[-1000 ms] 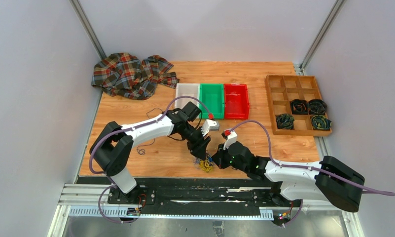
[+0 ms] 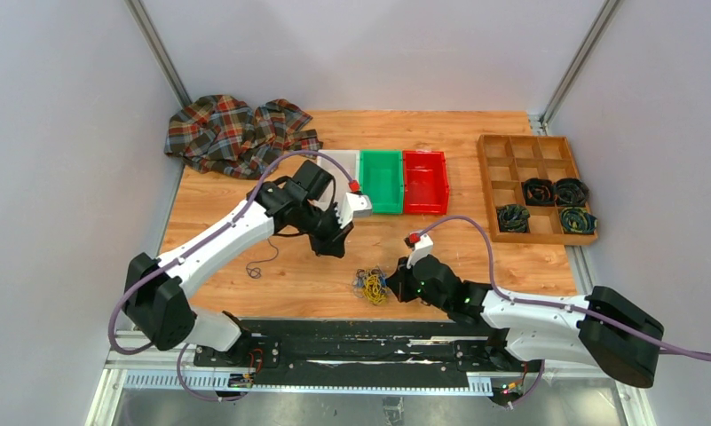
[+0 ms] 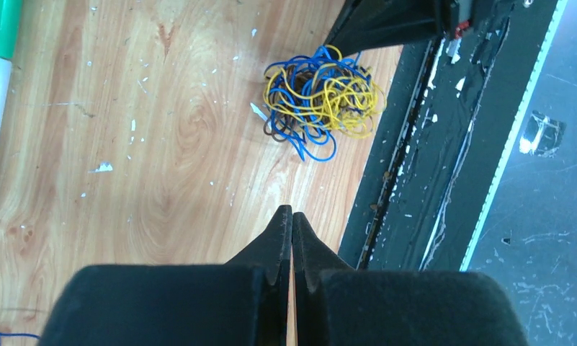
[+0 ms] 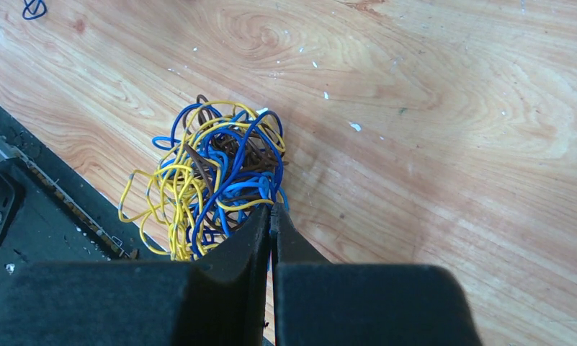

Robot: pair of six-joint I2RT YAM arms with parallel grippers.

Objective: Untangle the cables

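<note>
A tangle of yellow, blue and brown cables [image 2: 373, 286] lies near the table's front edge. In the left wrist view the whole tangle [image 3: 321, 101] is clear of my left gripper, whose fingers are pressed together with nothing between them. From above, that gripper [image 2: 327, 253] is behind and left of the tangle, over the wood. My right gripper is shut at the tangle's right side, on a few strands of the cables [image 4: 227, 162]; exactly which strands its tips pinch is partly hidden.
A loose thin cable [image 2: 255, 270] lies left on the table. White, green [image 2: 382, 182] and red [image 2: 426, 183] bins stand behind. A wooden compartment box [image 2: 502, 146] with several coiled cables is at right, a plaid cloth [image 2: 218, 138] at back left.
The fingers of my left gripper closed at the tangle but caught none of the cables. My left gripper has drawn back up and left, away from the tangle. The right arm has barely moved.
</note>
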